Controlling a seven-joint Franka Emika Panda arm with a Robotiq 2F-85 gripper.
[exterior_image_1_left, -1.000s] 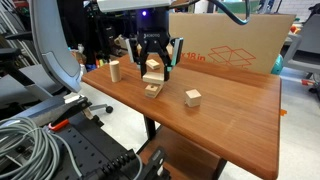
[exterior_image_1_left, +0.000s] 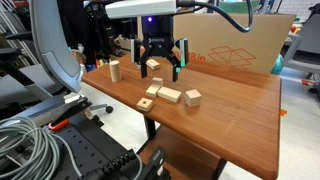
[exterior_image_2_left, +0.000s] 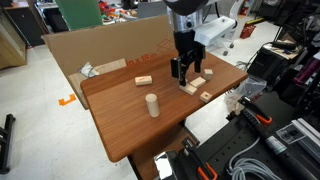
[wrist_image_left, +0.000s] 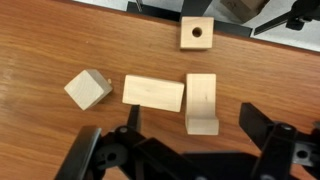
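Note:
In exterior view 1 my gripper (exterior_image_1_left: 159, 73) is open above a loose group of pale wooden blocks, with nothing held between its fingers. The wrist view shows an oblong block (wrist_image_left: 201, 98) lying between and ahead of the fingertips. Beside it, apart, rests a flat rectangular block (wrist_image_left: 153, 92). A small square block with a hole (wrist_image_left: 196, 33) lies farther up that view. Off to the left sits a cube (wrist_image_left: 88, 89), tilted in the picture.
A wooden cylinder (exterior_image_2_left: 152, 105) stands upright on the brown table (exterior_image_2_left: 115, 115). Another block (exterior_image_2_left: 144, 79) lies beyond it. The right part of the table is bare in exterior view 1. A cardboard sheet (exterior_image_1_left: 235, 40) stands along the back.
A second ago blocks were stacked beneath the gripper. Now they lie spread apart: the holed block nearer the edge, the flat block to the right. The cube has not moved.

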